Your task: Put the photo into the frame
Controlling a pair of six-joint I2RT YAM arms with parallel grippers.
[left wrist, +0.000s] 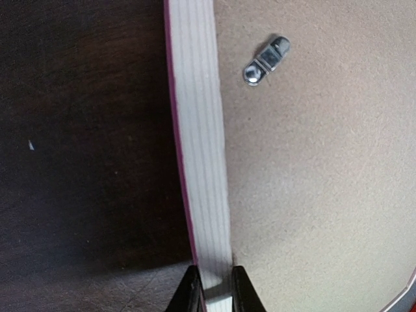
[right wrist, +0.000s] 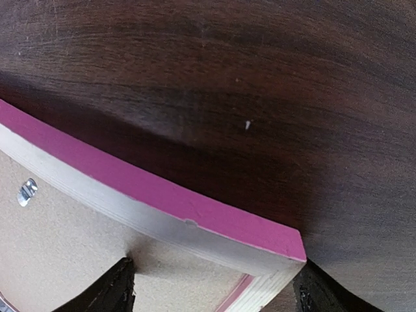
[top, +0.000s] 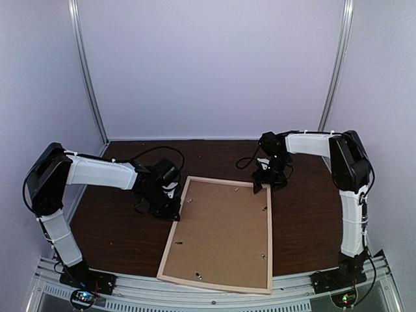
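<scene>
The picture frame (top: 267,247) lies back side up on the dark table, its light wooden rim around a brown backing board (top: 221,227) with small metal clips (left wrist: 267,59). Turned a little askew, its near edge overlaps the metal rail. My left gripper is shut on the left rim, seen from close by in the left wrist view. At the far right corner, my right gripper is open, its fingers (right wrist: 121,281) apart on either side of the rim there. I see no photo; what lies under the board is hidden.
The metal rail (top: 143,292) runs along the table's near edge. Bare table (top: 117,234) lies left of the frame, with more free room on the right and behind. Pale walls close in the back and sides.
</scene>
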